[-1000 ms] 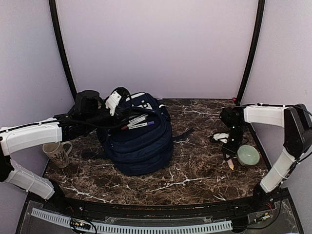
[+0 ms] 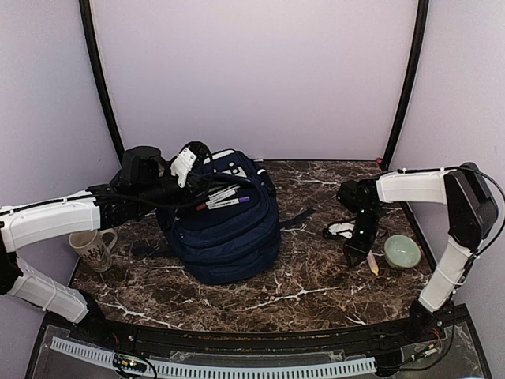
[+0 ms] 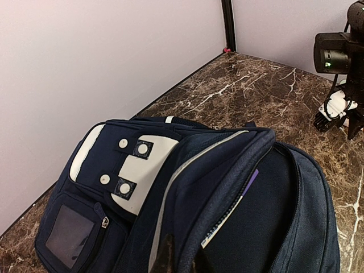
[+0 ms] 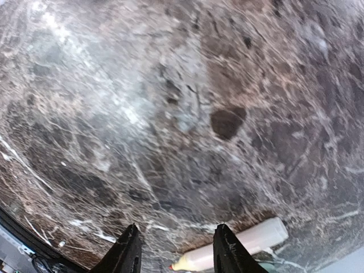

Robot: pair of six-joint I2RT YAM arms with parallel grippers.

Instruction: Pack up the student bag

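Observation:
The navy backpack [image 2: 225, 245] stands open on the left-middle of the table, with several markers [image 2: 225, 202] inside. My left gripper is shut on the edge of the bag's opening, holding it up. My right gripper hangs low over the table, part open with empty fingers. A pale pink pen-like stick [image 4: 250, 239] with a yellow tip lies just beyond the right fingers, toward the lower right of the right wrist view, partly behind one finger.
A pale green bowl [image 2: 402, 252] sits at the right edge of the table. A patterned mug [image 2: 93, 251] stands at the left. The front middle of the marble table [image 2: 308, 288] is clear.
My right gripper has moved left in the top view, away from the bowl, uncovering more of the pink stick. The left arm and backpack are unchanged.

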